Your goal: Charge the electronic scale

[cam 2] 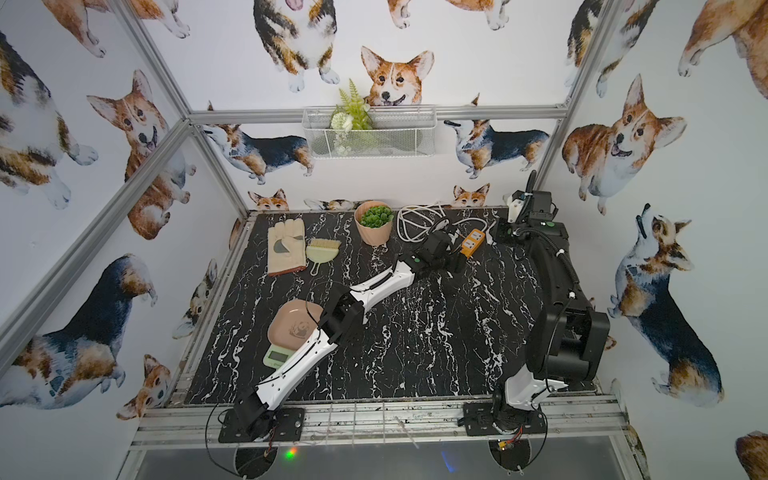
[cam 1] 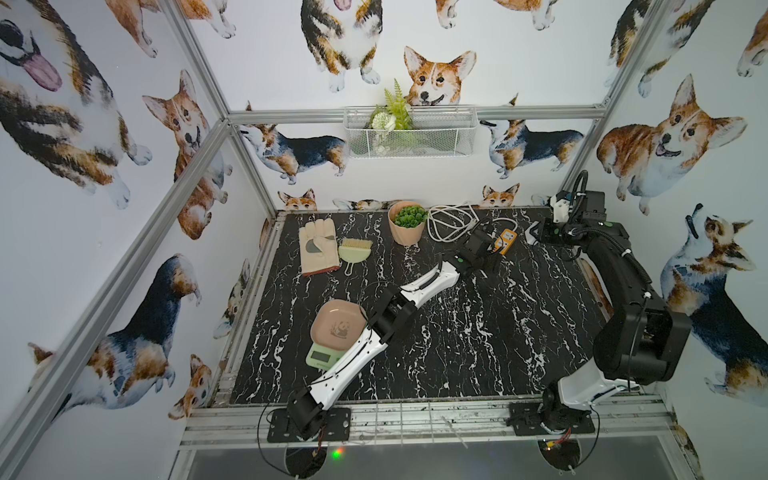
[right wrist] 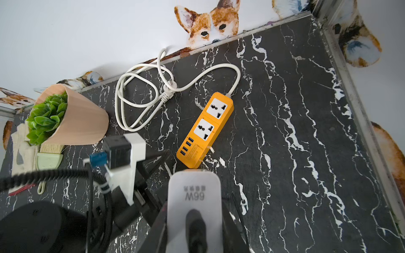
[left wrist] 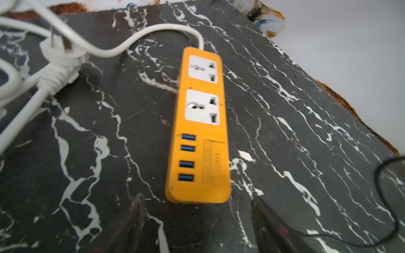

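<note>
An orange power strip (right wrist: 204, 128) with two sockets and several USB ports lies at the back right, its white cable (left wrist: 160, 26) trailing left. My left gripper is open just in front of the strip's USB end, nothing between its fingers. In the right wrist view a white 66W charger (right wrist: 194, 210) fills the space between the fingers of my raised right gripper, which is right of the strip; whether it is gripped is hard to see. The green scale (cam 1: 320, 356) with a pink tray (cam 1: 340, 324) sits at the front left, partly behind my left arm.
A potted succulent (cam 1: 406, 224), a glove (cam 1: 318, 244) and a brush (cam 1: 354, 249) stand along the back left. A thin black cable (left wrist: 381, 189) lies right of the strip. The right middle of the tabletop (cam 2: 472, 336) is clear.
</note>
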